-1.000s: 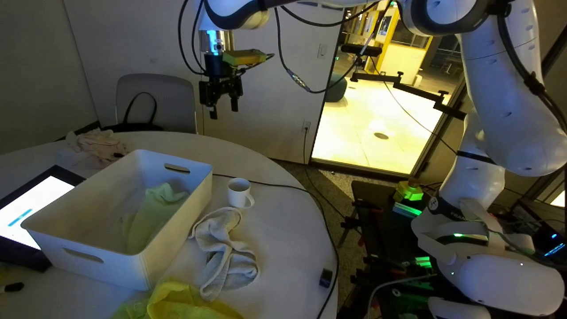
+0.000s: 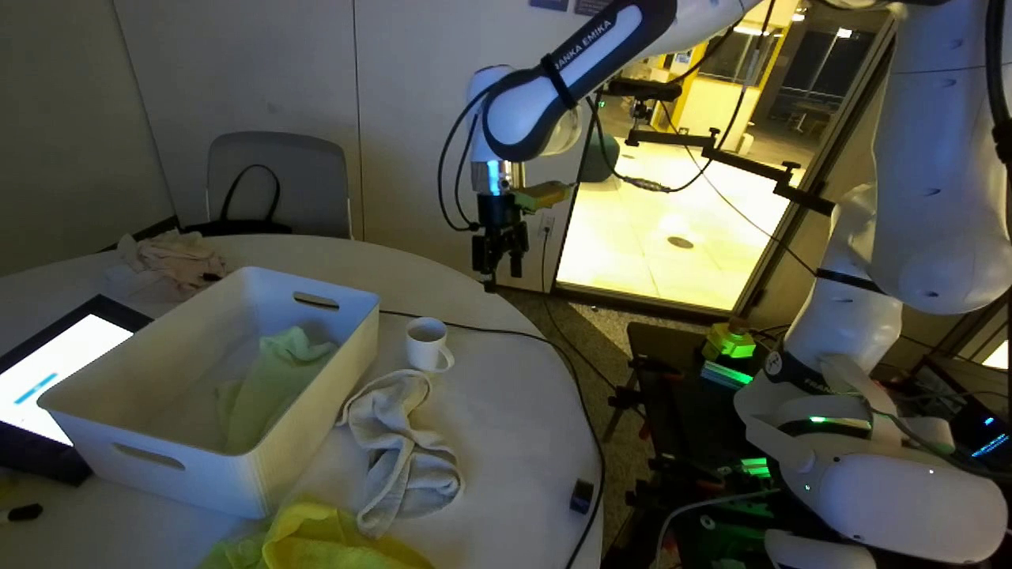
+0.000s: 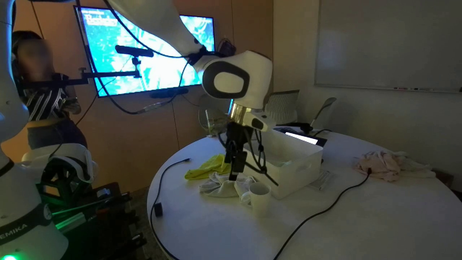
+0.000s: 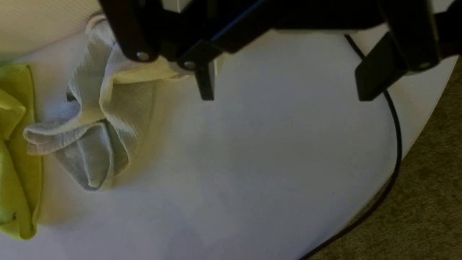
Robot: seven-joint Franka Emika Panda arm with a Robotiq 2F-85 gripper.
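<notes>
My gripper is open and empty, its two dark fingers wide apart over bare table in the wrist view. In exterior view 1 the gripper (image 2: 500,275) hangs in the air above the table's far right side. Below and to one side, a crumpled grey-white cloth (image 2: 408,455) lies on the table beside a white mug (image 2: 424,346). Nearer the front edge is a yellow cloth (image 2: 327,540), partly cut off by the frame. A large white bin (image 2: 313,417) stands to the left, a pale green cloth (image 2: 275,374) inside it.
A black cable (image 2: 493,330) crosses the table and follows its right edge. Left of the bin sits a lit tablet (image 2: 62,384). Pinkish cloths (image 3: 381,165) lie at the table's far side. Bare table (image 4: 242,173) stretches right of the grey-white cloth.
In exterior view 1 my gripper has moved right and down, from above the space behind the bin. The cloths, mug and bin have stayed where they were.
</notes>
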